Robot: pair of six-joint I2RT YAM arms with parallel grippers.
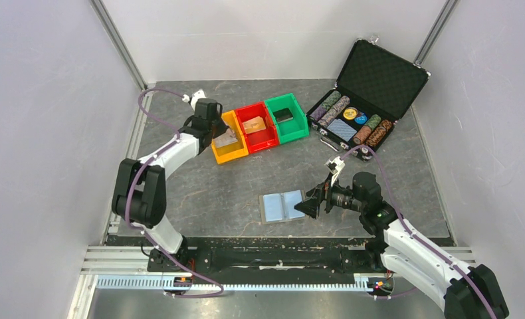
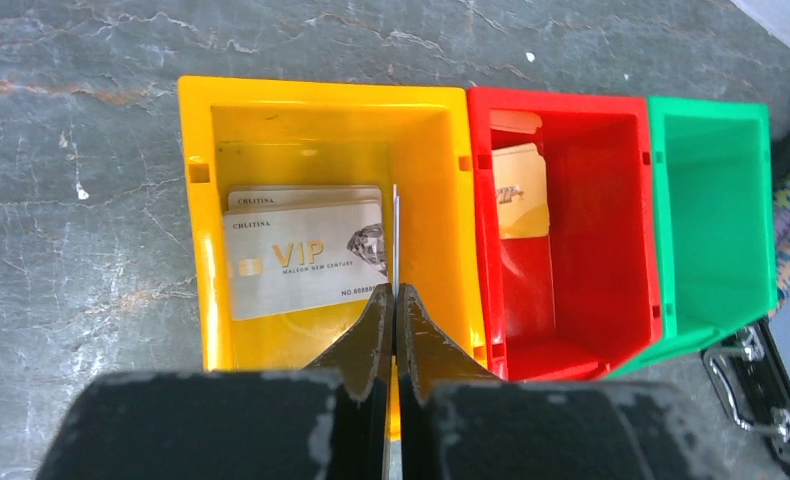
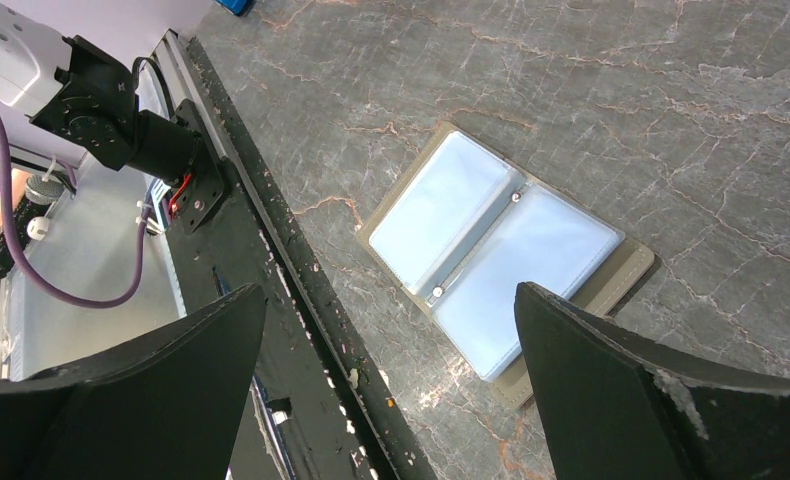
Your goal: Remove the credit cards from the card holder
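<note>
Over the yellow bin [image 2: 199, 240], my left gripper is shut on a thin card [image 2: 396, 235], seen edge-on as a narrow pale line. Two silvery cards lie overlapped on the bin's floor; the upper is a VIP card [image 2: 301, 258] with a diamond print, and the other card [image 2: 301, 194] peeks out behind it. The card holder [image 1: 283, 207] lies spread on the table at the front, its pale blue sleeves [image 3: 526, 270] flat and no card visible in them. My right gripper is open above the holder's right side, nothing between its fingers.
A red bin [image 1: 263, 137] with gold cards [image 2: 521, 190] adjoins the yellow one. Beyond it comes a green bin [image 1: 292, 129] holding something dark. An open chip case [image 1: 353, 123] occupies the back right. Bare table separates bins and holder.
</note>
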